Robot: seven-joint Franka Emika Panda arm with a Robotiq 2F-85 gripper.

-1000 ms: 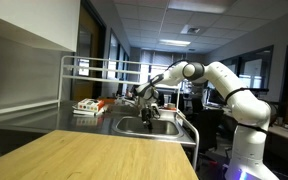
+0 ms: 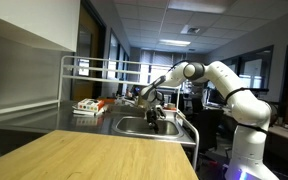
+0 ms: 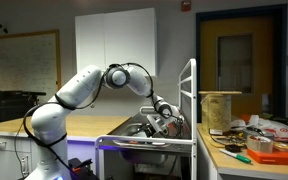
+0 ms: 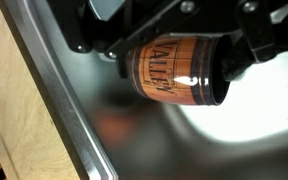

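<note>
In the wrist view a dark can (image 4: 172, 72) with an orange-brown label reading "VALLEY" lies in the metal sink. Right over it is my gripper, its dark fingers open on either side of the can's upper part. Whether they touch the can is hard to tell. From the first exterior view, the gripper (image 2: 154, 115) reaches down into the sink (image 2: 132, 125). The second exterior view shows the gripper (image 3: 162, 124) low behind the sink's near wall. The can is too small to make out in both exterior views.
A bare wooden table (image 2: 89, 155) borders the sink. White rails (image 3: 193, 105) frame the sink area. On the side counter sit a red box (image 3: 270, 152) and other items. Past the can, the sink floor (image 4: 249, 105) looks clear.
Over the last second my gripper has shifted slightly to the right within the sink in the first exterior view. The table and surroundings look the same.
</note>
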